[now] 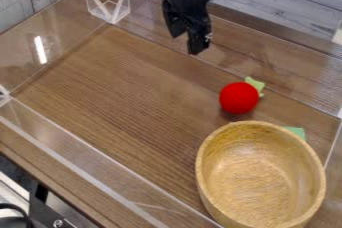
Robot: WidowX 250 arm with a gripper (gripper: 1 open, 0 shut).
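Note:
My black gripper (191,34) hangs at the top centre of the camera view over the wooden tray (120,102); it looks open, though its fingers are small and dark. It is apart from the red round object (238,98), which rests on the right side with a small light green piece behind it. A large tan bowl (258,172) fills the lower right.
A clear plastic item (108,4) stands at the upper left. Another green piece (297,132) shows behind the bowl's right rim. The middle and left of the wood are free.

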